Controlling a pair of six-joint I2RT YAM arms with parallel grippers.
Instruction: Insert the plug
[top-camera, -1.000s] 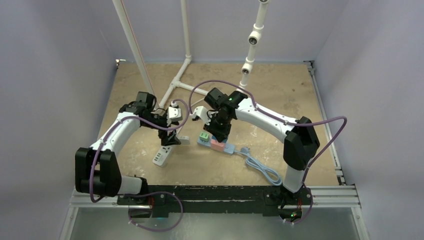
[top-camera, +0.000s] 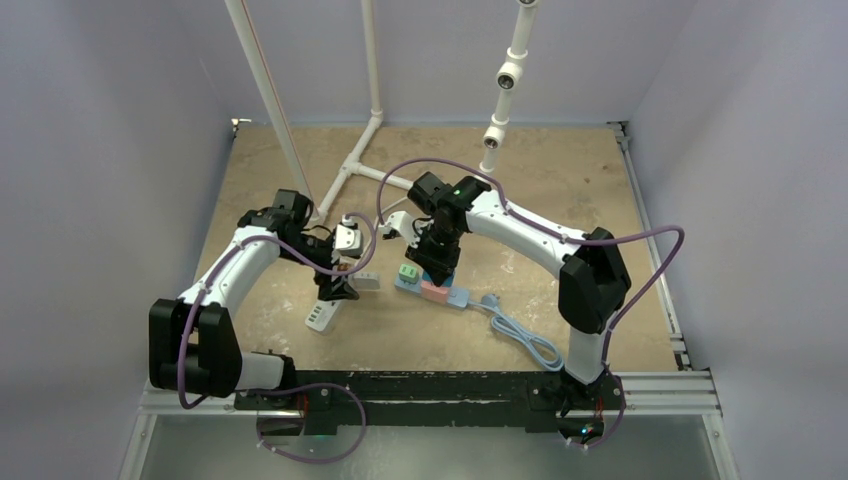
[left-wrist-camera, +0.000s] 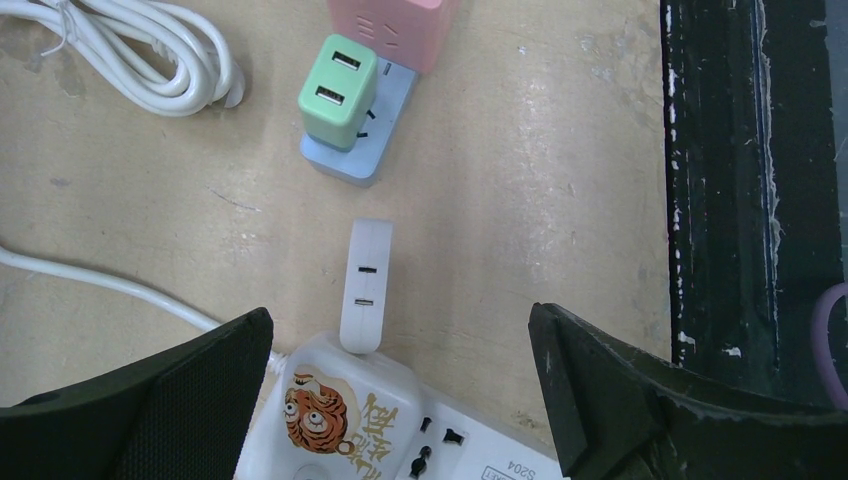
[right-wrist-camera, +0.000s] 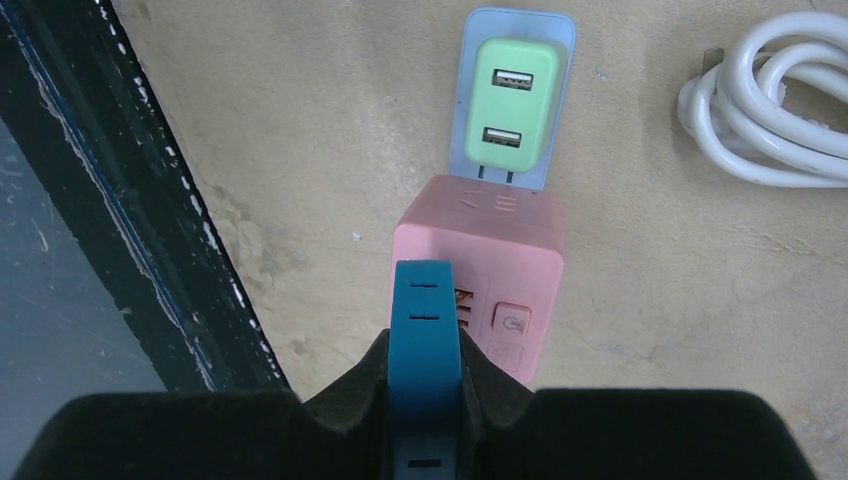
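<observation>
A blue plug-like adapter (right-wrist-camera: 424, 370) stands between the fingertips of my right gripper, over a pink cube adapter (right-wrist-camera: 510, 250); whether it is gripped firmly is hard to tell. The pink cube and a green USB charger (right-wrist-camera: 512, 105) sit on a light-blue power strip (right-wrist-camera: 472, 30). My left gripper is open above a white power strip (left-wrist-camera: 490, 450) with a tiger-printed white adapter (left-wrist-camera: 350, 410) and a slim white adapter (left-wrist-camera: 365, 280) at its end, nothing held between its fingers.
A coiled white cable (left-wrist-camera: 170, 70) lies behind, a light-blue cable (top-camera: 525, 335) to the right. White pipes (top-camera: 355, 160) stand at the back. The table's dark front edge (left-wrist-camera: 720, 200) borders the near side.
My left gripper has moved slightly toward the front over the white strip. The right arm has shifted very slightly.
</observation>
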